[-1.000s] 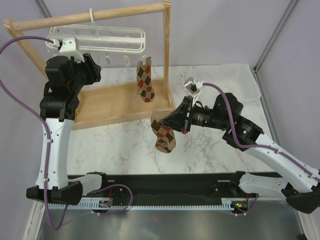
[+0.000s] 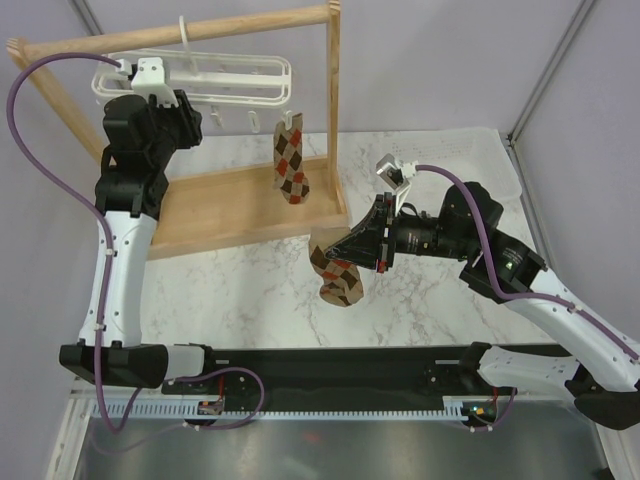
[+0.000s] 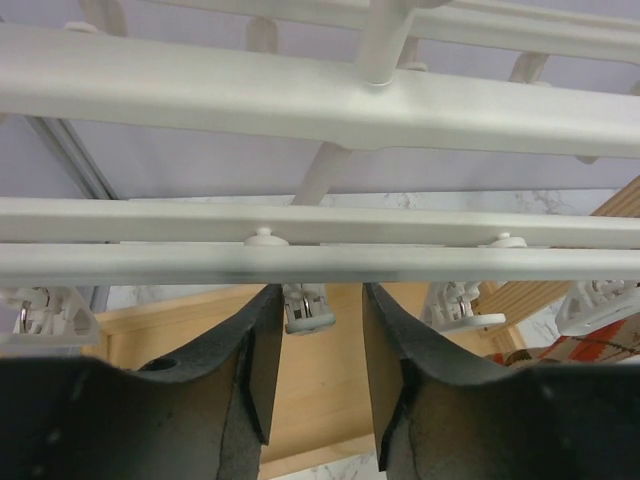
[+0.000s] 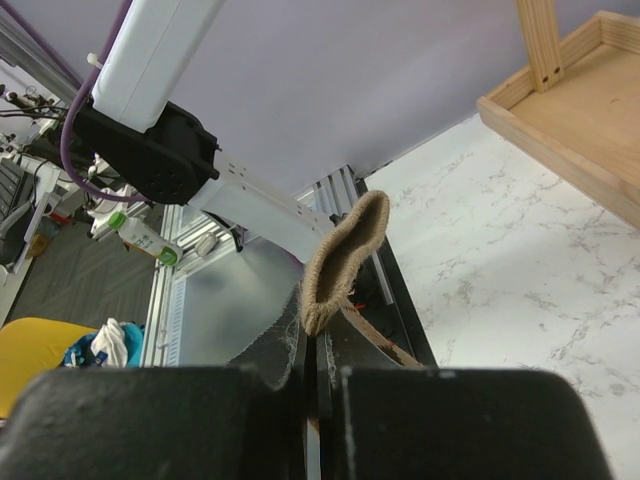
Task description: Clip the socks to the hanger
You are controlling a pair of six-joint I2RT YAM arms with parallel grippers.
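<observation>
The white hanger (image 2: 230, 65) hangs from the wooden rack, with an argyle sock (image 2: 291, 165) clipped at its right. In the left wrist view my left gripper is part open under the rails, its fingers either side of a white clip (image 3: 308, 312). My right gripper (image 2: 355, 240) is shut on a second argyle sock (image 2: 335, 275), which hangs over the marble table; its cuff shows above the fingers in the right wrist view.
The wooden rack's tray (image 2: 220, 200) sits below the hanger. A white plastic basket (image 2: 470, 150) stands at the back right. The marble table's front middle is clear.
My left gripper has moved slightly right along the hanger. My right gripper and its sock have shifted a little to the right.
</observation>
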